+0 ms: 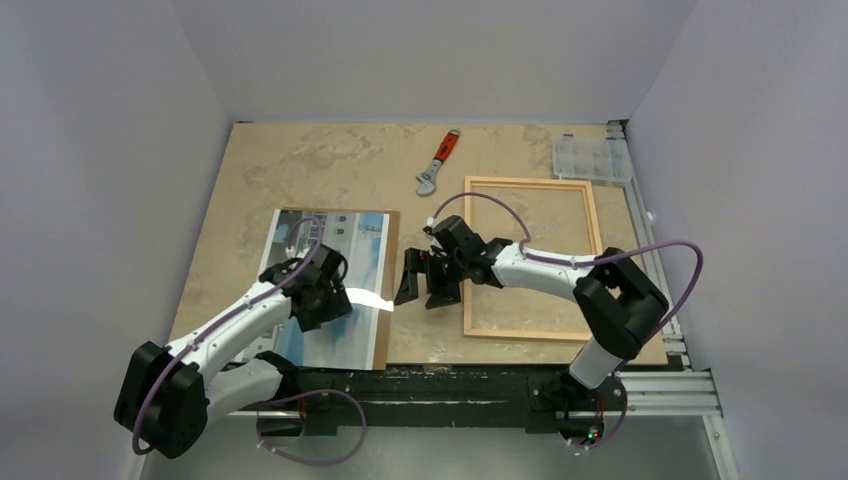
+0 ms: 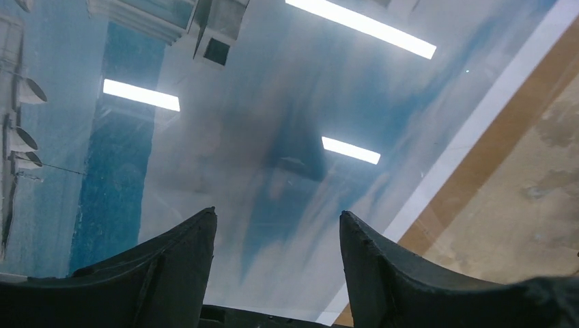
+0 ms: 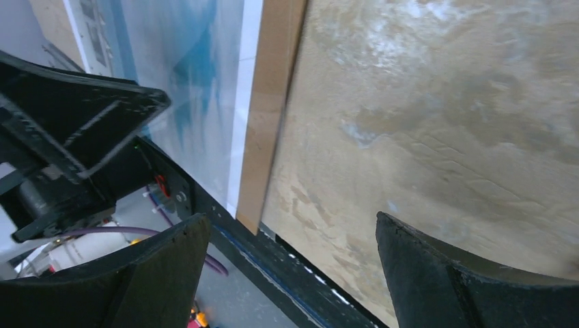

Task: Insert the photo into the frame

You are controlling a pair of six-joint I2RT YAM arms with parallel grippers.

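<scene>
The photo [image 1: 360,245], blue and white under a glossy clear sheet on a brown board [image 3: 269,116], lies at the left of the table. My left gripper [image 1: 330,315] is over it, fingers apart; the left wrist view shows only the glossy surface [image 2: 266,191] between them. My right gripper [image 1: 422,295] is just right of the board's edge, open above bare table, with nothing between its fingers. The wooden frame [image 1: 520,182] lies at the right, partly under the right arm.
An adjustable wrench [image 1: 440,155] lies at the back middle. A clear compartment box [image 1: 590,158] sits at the back right. The back left of the table [image 1: 300,165] is clear.
</scene>
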